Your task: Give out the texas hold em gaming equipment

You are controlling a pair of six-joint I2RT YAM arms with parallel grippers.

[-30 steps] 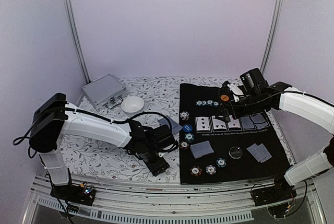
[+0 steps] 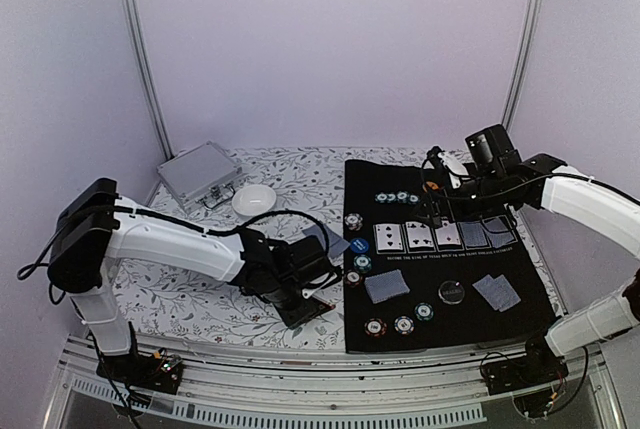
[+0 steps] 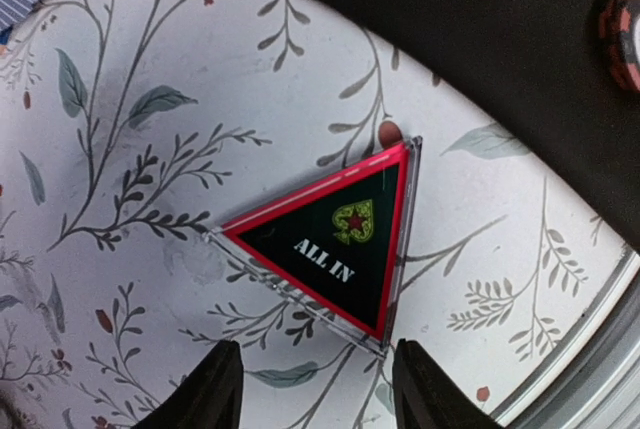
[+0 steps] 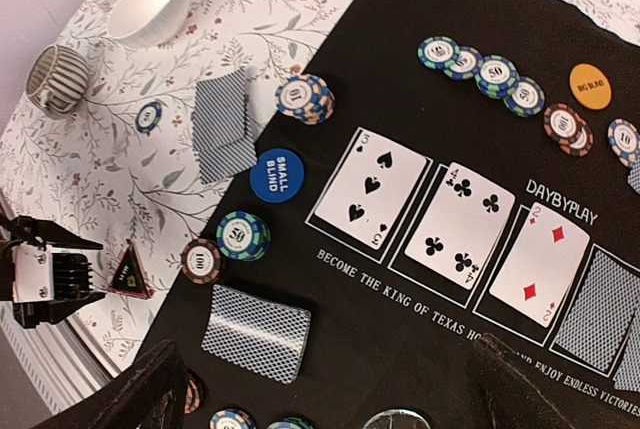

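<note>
A triangular black and red ALL IN marker (image 3: 340, 239) lies on the floral surface left of the black mat (image 2: 440, 324). My left gripper is over it, fingers apart just short of the marker, nothing between them. My right gripper hangs open above the mat. On the mat are face-up cards (image 4: 365, 189), face-down piles (image 4: 255, 334), the SMALL BLIND disc (image 4: 277, 175), the BIG BLIND disc (image 4: 590, 86) and several chip stacks (image 4: 305, 97).
A silver case (image 2: 198, 174) and white bowl (image 2: 254, 200) stand at the back left. Loose face-down cards (image 4: 220, 129) lie left of the mat. The back of the floral surface beside the bowl is fairly clear.
My left gripper has shifted slightly, with the ALL IN marker now showing beside it in the top view. The right arm has moved up slightly.
</note>
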